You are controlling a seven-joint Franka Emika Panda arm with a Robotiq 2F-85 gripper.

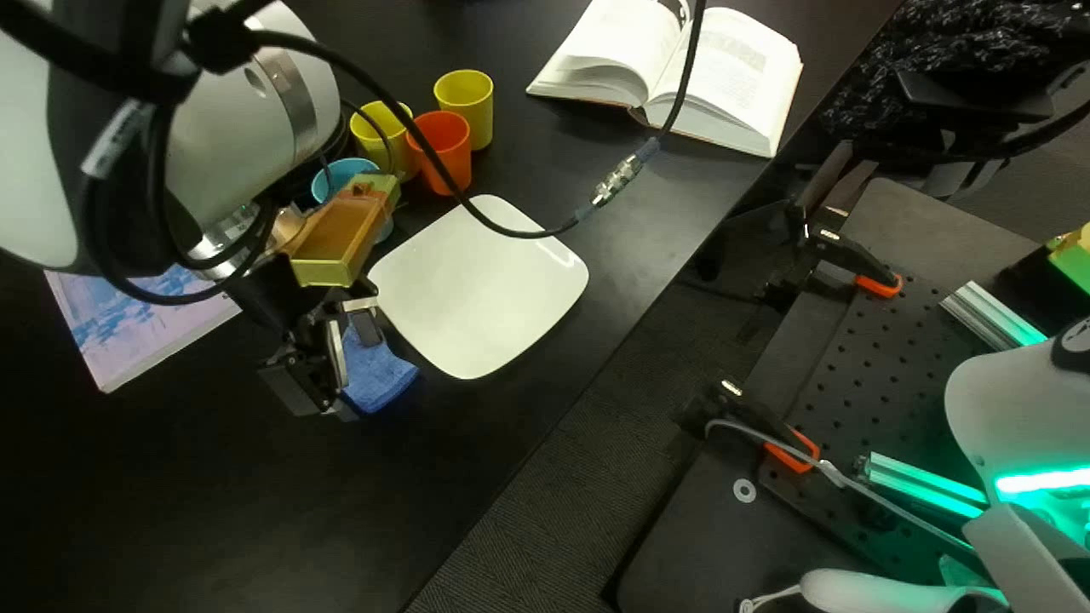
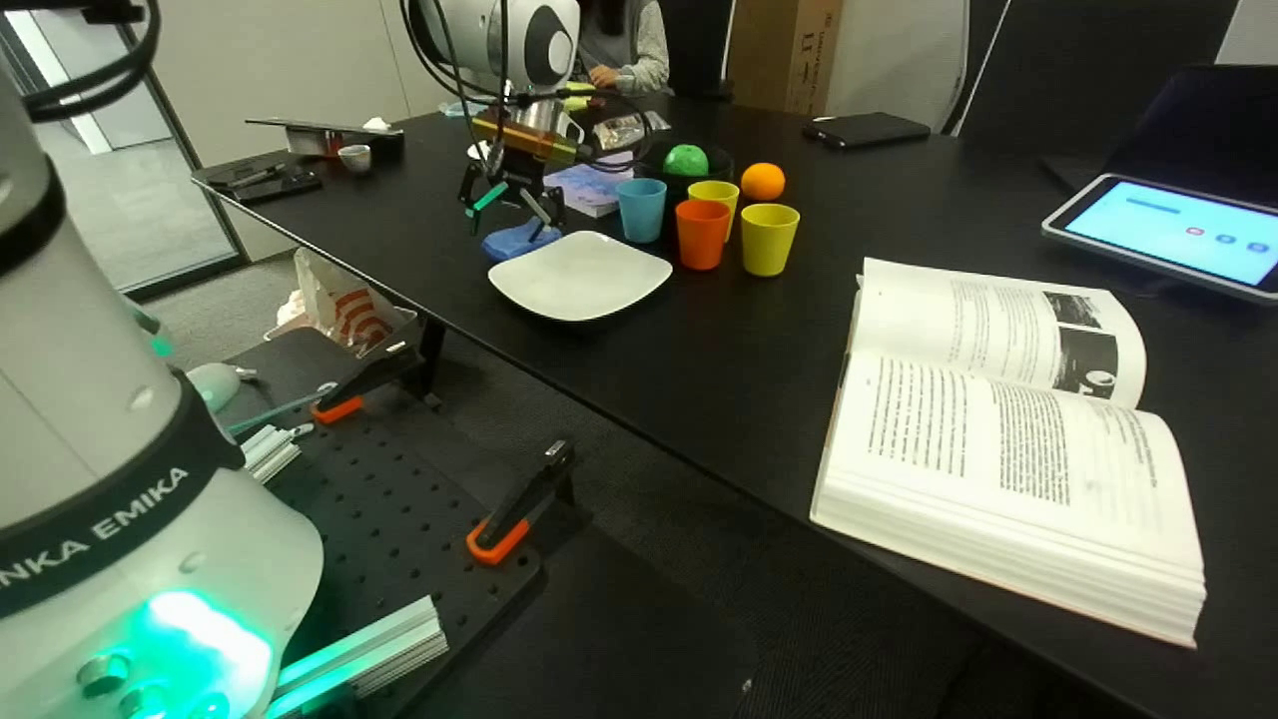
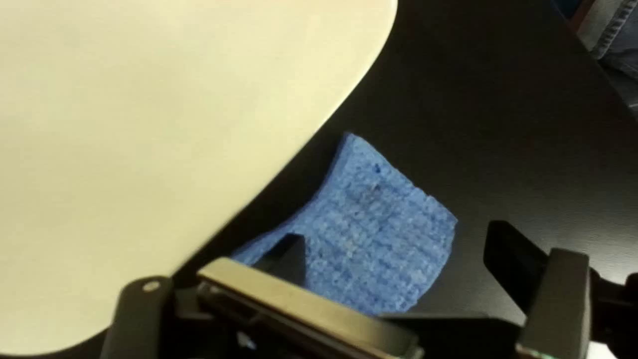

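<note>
A blue sponge [image 1: 380,376] with a pinched middle rests on the dark table, right beside a white square plate [image 1: 480,286]. My gripper [image 1: 332,359] is over the sponge and hides part of it in exterior view 1. Its fingers stand open. In the wrist view, the sponge [image 3: 377,221] shows in the gap between the fingers; the left fingertip [image 3: 290,260] overlaps its lower left part, while the right one [image 3: 511,257] is over bare table. Whether either finger touches the sponge, I cannot tell. The plate [image 3: 179,119] fills the upper left there.
Behind the plate are a blue cup [image 2: 642,210], an orange cup [image 2: 702,234] and two yellow cups [image 2: 768,240]. A black bowl holding something green [image 2: 686,161] and an orange ball [image 2: 762,182] are farther back. An open book [image 2: 1018,443] lies apart. The near-left table is clear.
</note>
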